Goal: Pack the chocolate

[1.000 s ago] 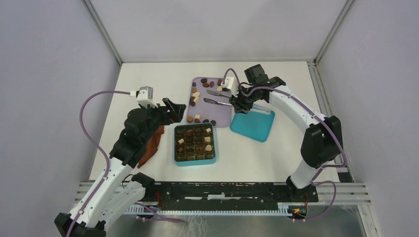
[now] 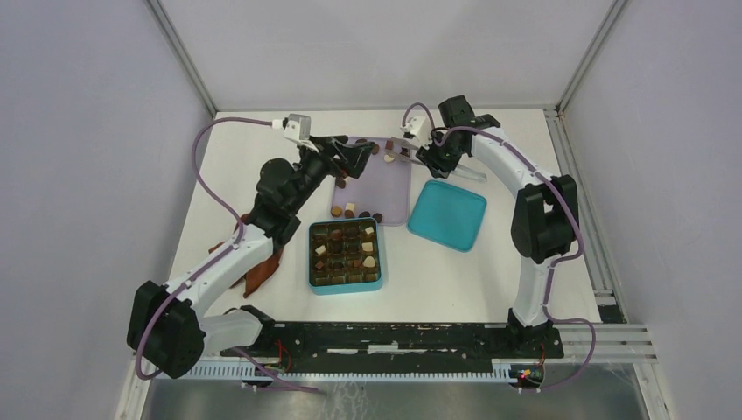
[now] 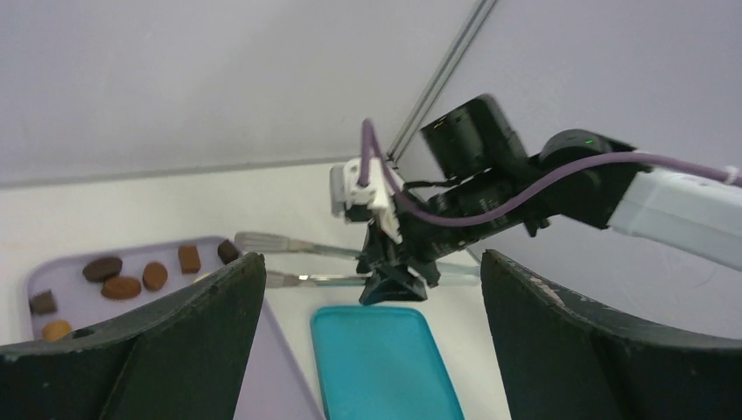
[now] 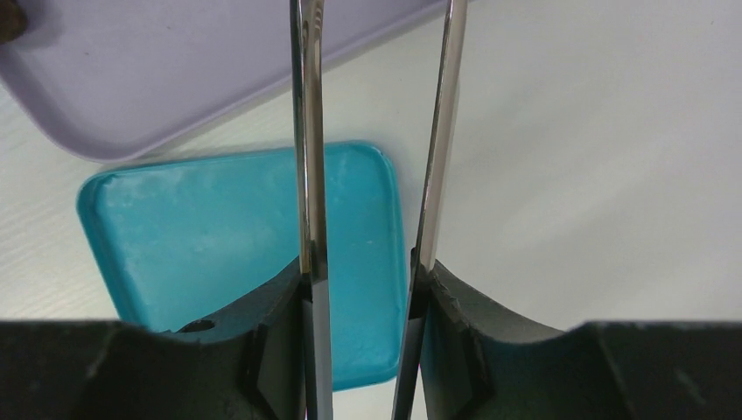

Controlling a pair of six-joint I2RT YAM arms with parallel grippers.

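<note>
Chocolates lie round the edges of the lilac tray (image 2: 376, 188). A chocolate box (image 2: 345, 284) with pieces in some compartments sits nearer the front. My left gripper (image 2: 350, 154) is open, raised over the tray's back-left area; in the left wrist view nothing shows between its fingers. My right gripper (image 2: 404, 150) is at the tray's back-right holding long metal tongs part open; in the right wrist view they (image 4: 311, 175) reach past the frame's top, so their tips and anything between them are hidden there.
An empty teal tray (image 2: 446, 214) lies right of the lilac tray. A brown object (image 2: 262, 271) is under the left arm. The right front table is clear. Walls bound the sides and back.
My left gripper has moved up and right over the lilac tray. My right gripper has moved back toward the tray's top-right corner.
</note>
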